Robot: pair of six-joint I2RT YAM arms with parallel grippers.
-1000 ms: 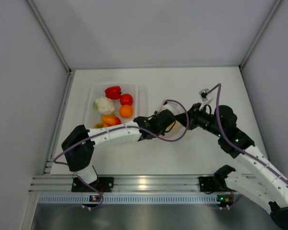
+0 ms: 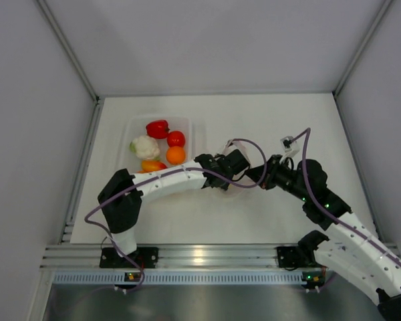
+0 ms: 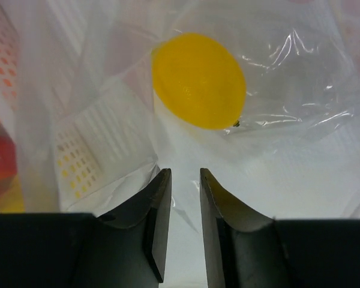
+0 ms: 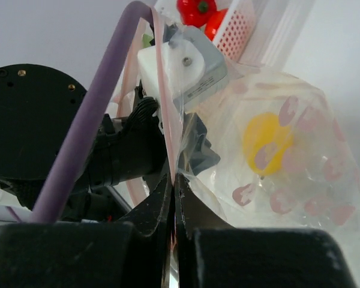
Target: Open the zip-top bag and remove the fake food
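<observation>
The clear zip top bag [image 4: 300, 192], printed with pink shapes, holds a yellow lemon [image 3: 198, 78] [image 4: 267, 141]. My right gripper is shut on the pink zip edge of the bag, holding it up. My left gripper is at the bag's opening, part open with nothing between its fingers, pointed toward the lemon, which lies a little beyond the fingertips. In the top view the bag is largely hidden behind the two arms.
A white perforated basket [image 2: 130, 127] at the left holds fake food: peppers, a tomato [image 2: 176, 138], an orange [image 2: 176, 155], a cauliflower [image 2: 146, 147]. The table is clear behind and in front of the bag.
Compared with about a second ago, the left arm has shifted right over the bag. The right arm has moved slightly since a second ago, toward the front.
</observation>
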